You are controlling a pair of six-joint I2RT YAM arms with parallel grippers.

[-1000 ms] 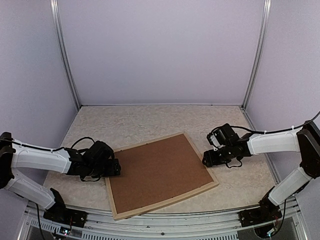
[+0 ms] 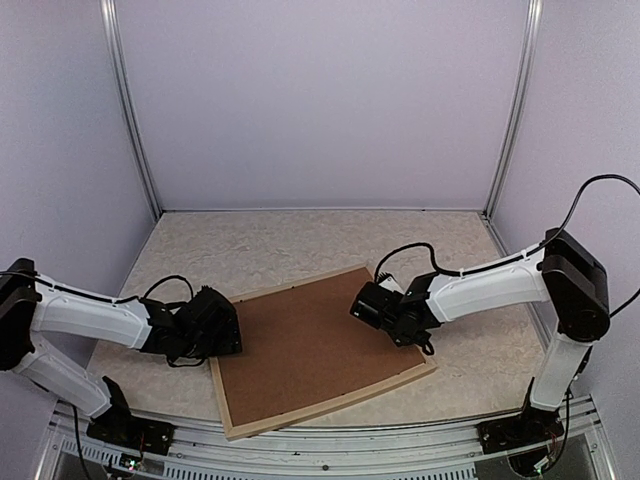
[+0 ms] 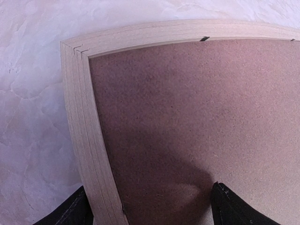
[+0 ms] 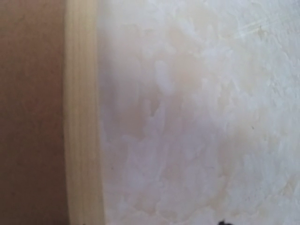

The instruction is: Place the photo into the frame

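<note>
The wooden frame (image 2: 322, 409) lies face down, tilted on the table, its brown backing board (image 2: 300, 340) seated inside the pale rails. No photo shows. At the left rail (image 3: 84, 122), my left gripper is open: one finger stands at the rail's outer side, the other finger (image 3: 225, 204) over the board, with a gap between it and the rail. My right gripper (image 2: 375, 320) is above the board's right part. In the right wrist view only slight fingertip traces appear at the bottom edge, well apart, with the right rail (image 4: 82, 112) towards the left.
Pale marbled table (image 2: 300, 235) lies bare behind the frame and to its right. Small dark tabs (image 3: 205, 38) sit along the rail's inner edge. A metal rail (image 2: 330, 452) runs along the table's front, close to the frame's near corner.
My right arm has swung left, from beside the frame's right rail to over the board. My left gripper has barely shifted, and the frame lies where it was.
</note>
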